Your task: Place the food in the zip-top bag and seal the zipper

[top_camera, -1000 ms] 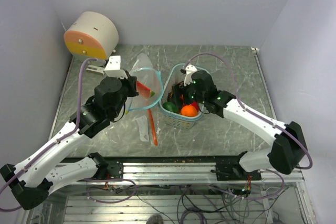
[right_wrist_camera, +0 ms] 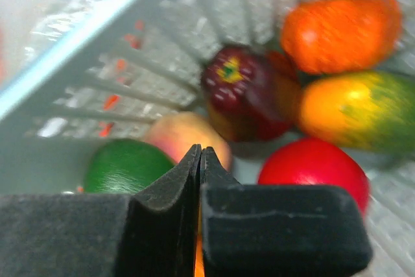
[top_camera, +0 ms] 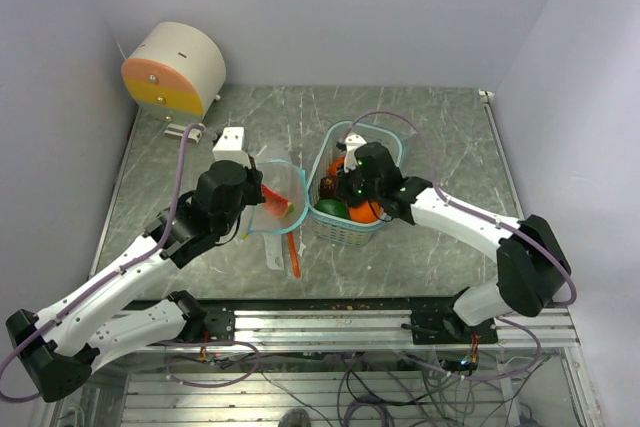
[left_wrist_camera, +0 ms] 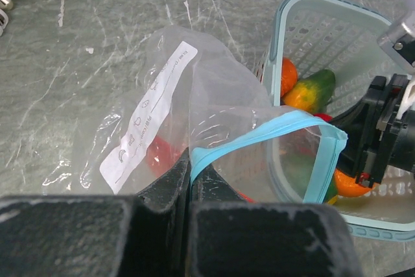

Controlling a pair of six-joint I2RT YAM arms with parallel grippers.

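Note:
The clear zip top bag (left_wrist_camera: pixel 227 124) hangs with its mouth spread in a loop of blue zipper (left_wrist_camera: pixel 288 123). My left gripper is shut on one side of that blue rim. A red watermelon slice (top_camera: pixel 277 204) lies inside the bag. Beside it, the light green basket (top_camera: pixel 345 233) holds the other food. My right gripper is down in the basket, shut, with nothing showing between its fingertips. Close around it lie a peach (right_wrist_camera: pixel 188 131), a green food (right_wrist_camera: pixel 126 165), a dark red apple-like food (right_wrist_camera: pixel 246 89) and a red food (right_wrist_camera: pixel 318 170).
An orange one (top_camera: pixel 363 212) and a yellow-green one (left_wrist_camera: pixel 314 89) are also in the basket. Below the bag, an orange stick (top_camera: pixel 293 255) lies on the table. A cream breadbox (top_camera: pixel 180 62) stands back left; the right side of the table is clear.
The left gripper and bag mouth have come down slightly. The right gripper has moved within the basket. Its fingers have just closed at the peach without getting hold of it.

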